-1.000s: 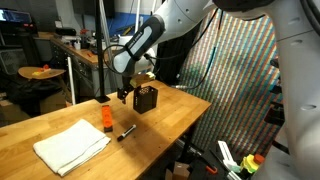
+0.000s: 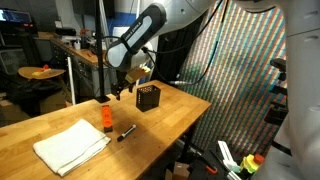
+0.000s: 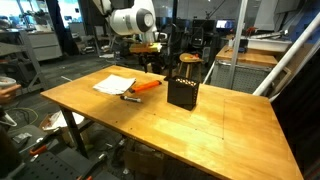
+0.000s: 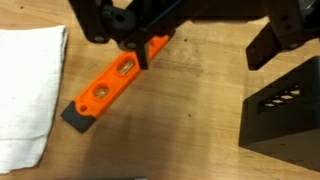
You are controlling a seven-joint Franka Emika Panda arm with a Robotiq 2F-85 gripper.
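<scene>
My gripper is open above the wooden table, with nothing between its fingers in the wrist view. Below and left of it lies an orange level (image 4: 108, 86) with round holes and a dark end, partly covered by the left finger. A black box (image 4: 288, 118) with small slots stands to the right, cut off by the frame. At the left edge shows a white cloth (image 4: 28, 95). Exterior view 1 has the box (image 2: 148, 97) right of the level (image 2: 107, 118); the cloth (image 2: 70, 147) is at the near left.
A small dark tool (image 2: 126, 133) lies on the table right of the cloth, near the level. Much of the wooden tabletop (image 3: 225, 130) is bare on the box's far side from the cloth. Shelves and a stool stand beyond the table.
The gripper has shifted from over the black box toward the left in exterior view 1, leaving more of the box uncovered. The objects on the table look unmoved.
</scene>
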